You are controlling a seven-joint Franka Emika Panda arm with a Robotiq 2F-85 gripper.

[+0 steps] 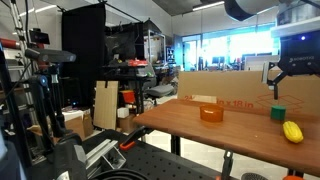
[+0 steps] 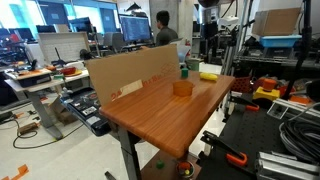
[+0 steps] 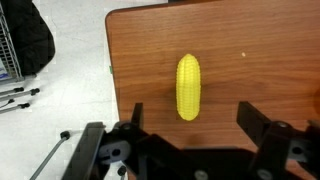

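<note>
A yellow corn cob [image 1: 292, 131] lies on the wooden table [image 1: 180, 118], near its right end in exterior view 1. The wrist view shows the same corn cob [image 3: 188, 85] lengthwise between my fingers, seen from above. My gripper [image 1: 292, 82] hangs over the table, above and clear of the corn, open and empty. A green cup [image 1: 278, 112] stands just behind the corn. Farther left sits an orange bowl [image 1: 211, 113], seen also in exterior view 2 as a round bowl [image 2: 182, 88].
A cardboard panel [image 2: 125, 75] borders one long side of the table. Bare tabletop [image 2: 165, 115] stretches away from the bowl. In the wrist view, a table edge lies close to the left of the corn, with pale floor [image 3: 75, 75] beyond.
</note>
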